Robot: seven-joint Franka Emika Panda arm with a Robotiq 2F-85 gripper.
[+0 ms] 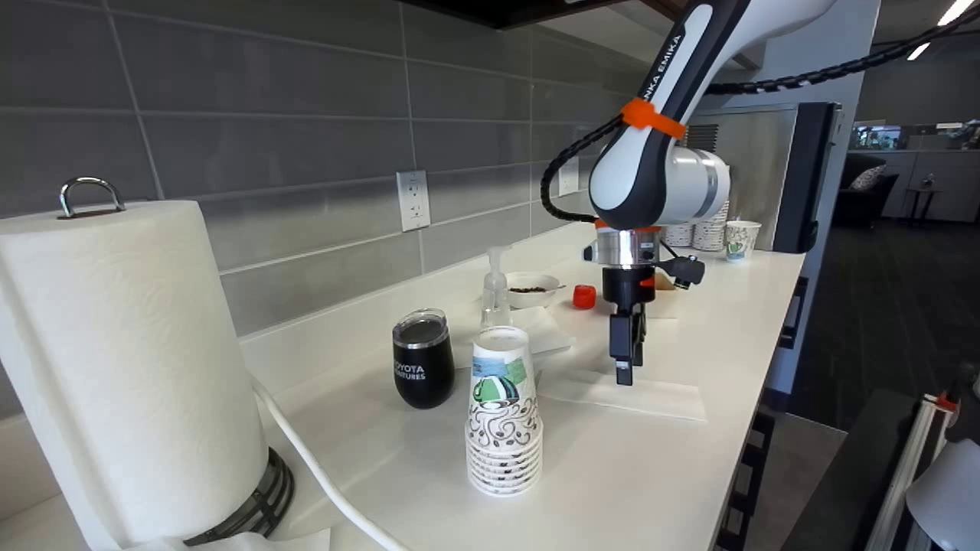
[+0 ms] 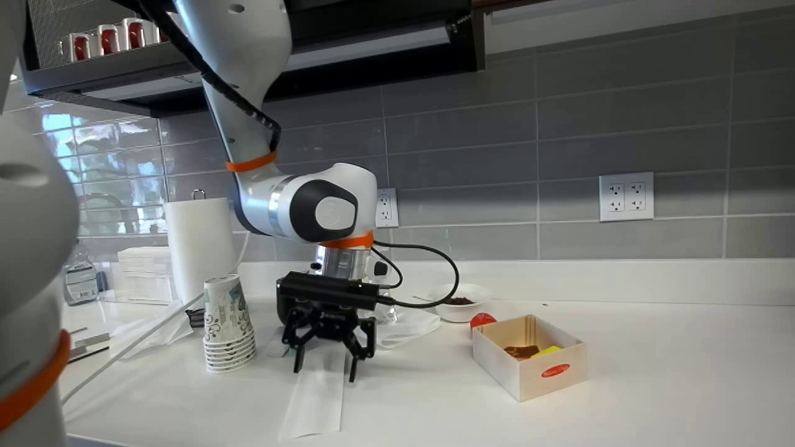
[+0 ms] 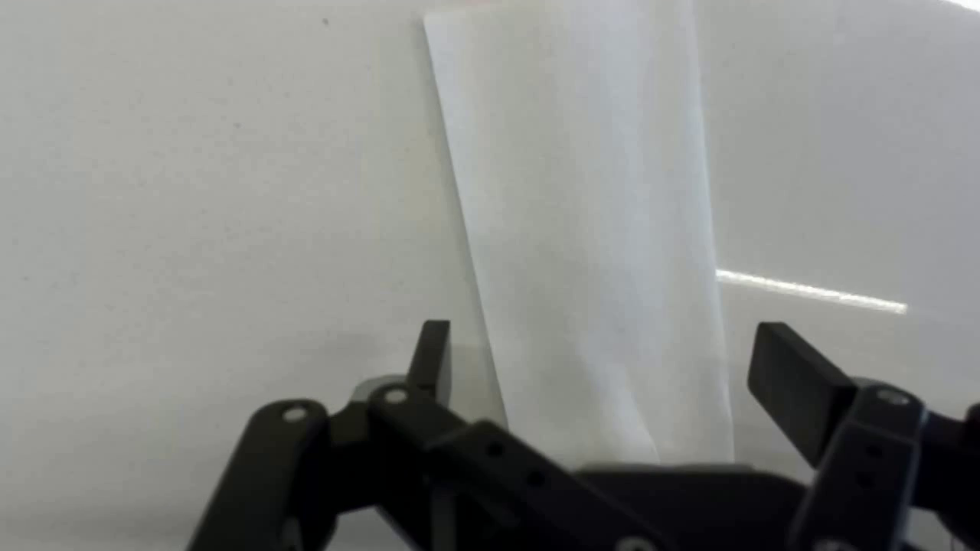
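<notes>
A folded white napkin (image 3: 588, 211) lies flat on the counter, running lengthwise between my fingers in the wrist view. My gripper (image 2: 325, 371) is open just above it, pointing straight down, with one finger on either side of the napkin and nothing held. In the wrist view the left finger (image 3: 429, 363) and the right finger (image 3: 799, 390) both sit outside the napkin's long edges. The napkin's near end is hidden behind the gripper body. From the side, the fingertips (image 1: 625, 372) appear close over the napkin (image 1: 634, 395); whether they touch the counter I cannot tell.
A stack of paper cups (image 1: 503, 413) and a black tumbler (image 1: 423, 360) stand near the napkin. Toward the wall are a soap bottle (image 1: 496, 292) and a white bowl (image 2: 471, 305). A wooden box (image 2: 548, 380) stands right of a red lid (image 2: 482, 320). The counter's right side is clear.
</notes>
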